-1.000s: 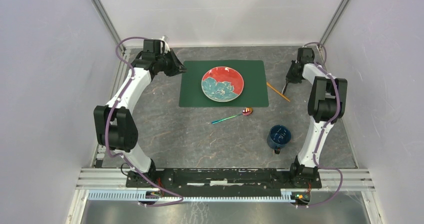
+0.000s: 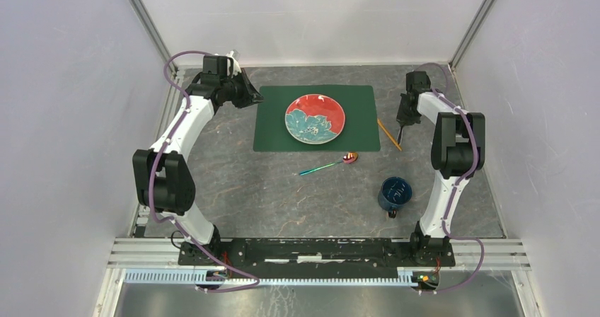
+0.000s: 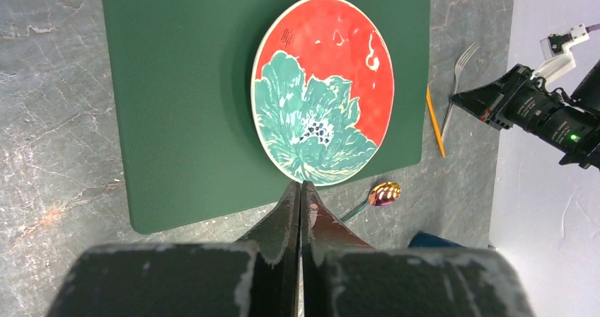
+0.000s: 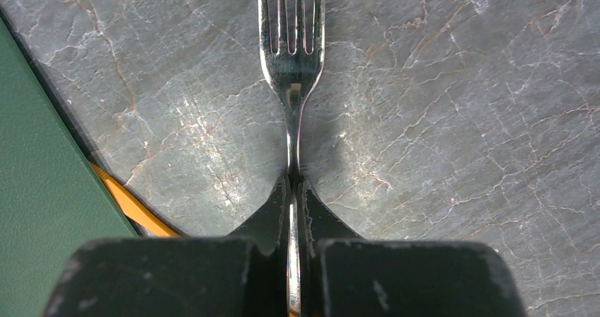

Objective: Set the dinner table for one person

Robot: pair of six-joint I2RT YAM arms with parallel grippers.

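The silver fork lies between the fingertips of my right gripper, which is shut on its neck; the handle runs back between the fingers. An orange-handled utensil rests close by, touching or nearly touching the fork's handle end, its far part hidden. On the green placemat sits a red plate with a teal flower. In front of the mat lies a shiny spoon with a blue-green handle. A dark blue mug stands front right. My left gripper is shut and empty, by the mat's back left corner.
Grey marbled tabletop is bare at the front left and front middle. White walls close in the back and both sides; the right wall stands close to my right arm.
My right gripper has shifted a little left in the top view. The orange utensil has turned slightly.
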